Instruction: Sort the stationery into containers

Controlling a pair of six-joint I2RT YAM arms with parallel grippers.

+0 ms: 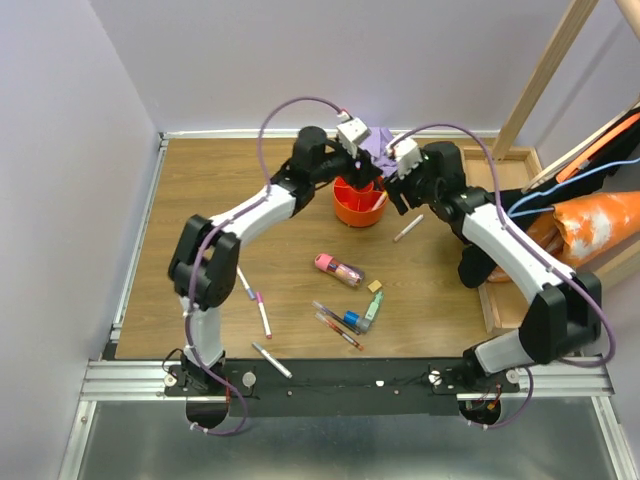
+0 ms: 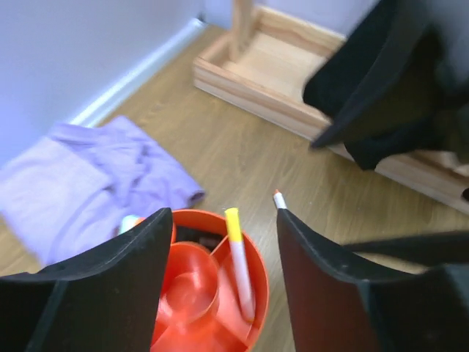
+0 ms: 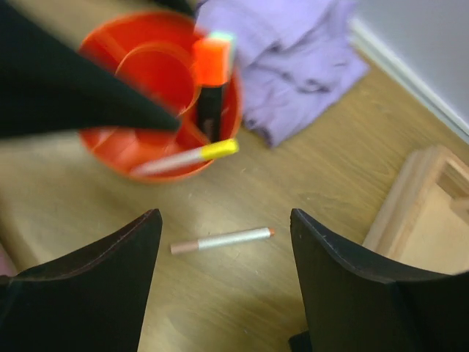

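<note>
A round orange-red divided container [image 1: 358,217] stands at the back of the table. Inside it are a yellow-ended white marker [image 2: 240,273], leaning on the rim, and an orange-topped black item [image 3: 211,82]. My left gripper [image 1: 368,178] is above the container, its fingers apart with nothing gripped between them. A loose white marker [image 3: 223,240] lies flat on the table just right of the container. Above and beside this marker hovers my right gripper, open and empty. Nearer the front lie a pink-lidded clear bottle [image 1: 340,270], pens [image 1: 338,332] and several other markers [image 1: 263,315].
A purple cloth [image 1: 380,145] is crumpled behind the container. Small items, including a green one [image 1: 374,306] and a yellow block [image 1: 375,286], lie mid-front. On the right a wooden tray [image 1: 503,305] borders the table. Both grippers are close together. Several markers lie on the table's left part, toward the front.
</note>
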